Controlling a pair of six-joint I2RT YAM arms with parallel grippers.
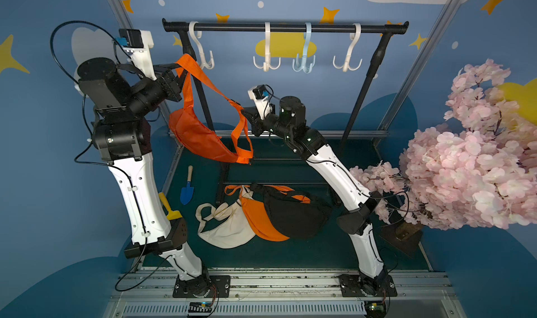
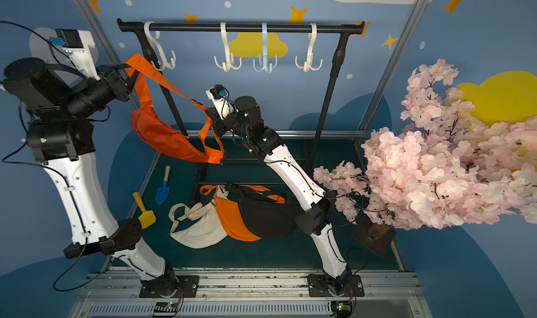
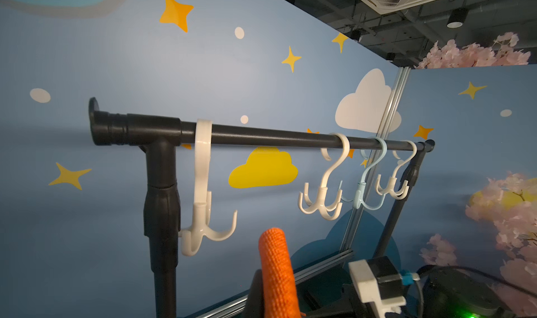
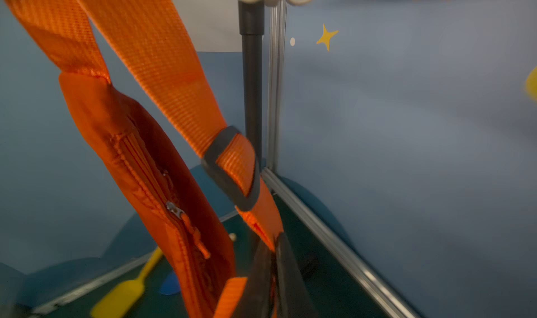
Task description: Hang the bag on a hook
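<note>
An orange bag (image 1: 195,133) hangs in the air between both arms. My left gripper (image 1: 178,74), high at the left near the leftmost white hook (image 1: 205,60), is shut on the top of the orange strap (image 3: 274,267). My right gripper (image 1: 250,116) is lower and to the right, at the other part of the strap below a dark buckle (image 4: 229,167); the strap (image 4: 167,83) runs down to its fingertips, which are dim and blurred in the right wrist view. In the left wrist view the hooks stand just beyond the orange strap.
A black rail (image 2: 285,28) carries white hooks and a light blue hook (image 2: 264,60). Folded bags (image 1: 285,217) lie on the floor with a blue shovel (image 1: 186,192) and a yellow shovel. Pink blossom branches (image 1: 458,167) fill the right side.
</note>
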